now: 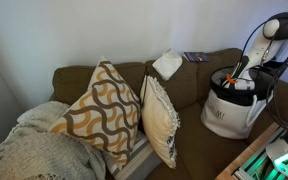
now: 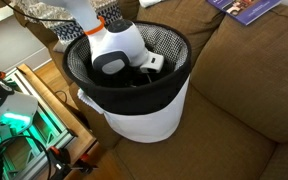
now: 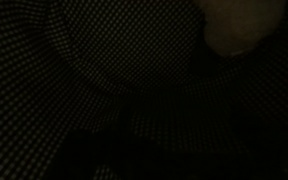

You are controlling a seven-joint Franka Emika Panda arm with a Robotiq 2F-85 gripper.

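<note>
A white basket (image 2: 144, 128) with a black mesh lining stands on the brown sofa. My arm reaches down into it, and the gripper (image 2: 147, 74) is below the rim, largely hidden by the arm and the dark interior. In the wrist view the black mesh (image 3: 134, 45) fills most of the picture. A pale, rounded thing (image 3: 242, 25) shows at the upper right there; it is too dark to tell what it is. The fingers cannot be made out, so their opening does not show.
A patterned cushion (image 1: 101, 112) and a cream cushion (image 1: 159, 122) lean on the sofa, with a grey knitted blanket (image 1: 44, 150) at the left. A purple book (image 2: 246, 8) lies above the basket. The sofa seat (image 2: 219, 115) right of the basket is clear.
</note>
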